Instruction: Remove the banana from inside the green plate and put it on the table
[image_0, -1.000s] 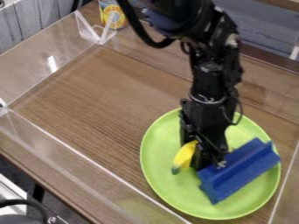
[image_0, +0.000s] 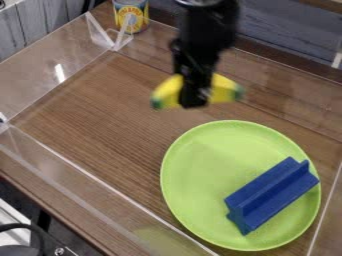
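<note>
A yellow banana (image_0: 167, 92) with greenish ends is held up in the air, blurred by motion. My dark gripper (image_0: 194, 94) is shut around its middle, above the wooden table and beyond the plate's far rim. Below and to the right lies the green plate (image_0: 201, 185), with a blue block (image_0: 271, 194) resting in its right part. Blur hides the exact edges of the fingers.
Bare wooden table (image_0: 100, 110) stretches across the left and middle. At the back left stand a yellow can (image_0: 130, 15) and a clear plastic piece (image_0: 107, 35). Clear walls border the left side, and a black cable (image_0: 24, 232) lies at the lower left.
The gripper has taken the banana up off the plate and carried it back and to the left. The blue block has shifted slightly on the plate.
</note>
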